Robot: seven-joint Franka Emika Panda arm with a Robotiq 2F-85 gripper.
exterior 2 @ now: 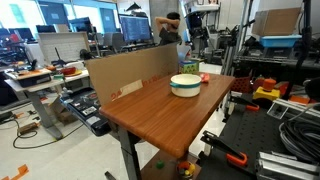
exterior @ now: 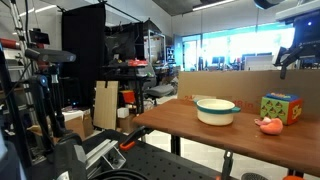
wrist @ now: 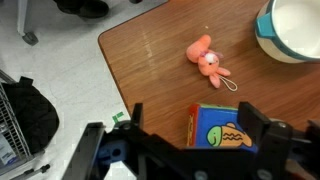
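Above the back right of the brown table, my gripper (exterior: 284,69) hangs open in exterior view 1, clear of everything. In the wrist view, the open gripper has dark fingers spread wide at the bottom, with a colourful box (wrist: 209,131) seen below and between them, partly hidden. That box (exterior: 281,107) stands on the table's right side. In front of it lies a small orange-pink toy (exterior: 269,126); the same toy (wrist: 208,62) shows a thin string loop from the wrist. A white bowl (exterior: 216,115) with a teal rim sits to the toy's left.
The wooden table (exterior 2: 150,118) has much bare surface near its front end in exterior view 2. A tan partition (exterior: 240,88) runs along its back. The table's edge and the pale floor (wrist: 75,75) show at left in the wrist view.
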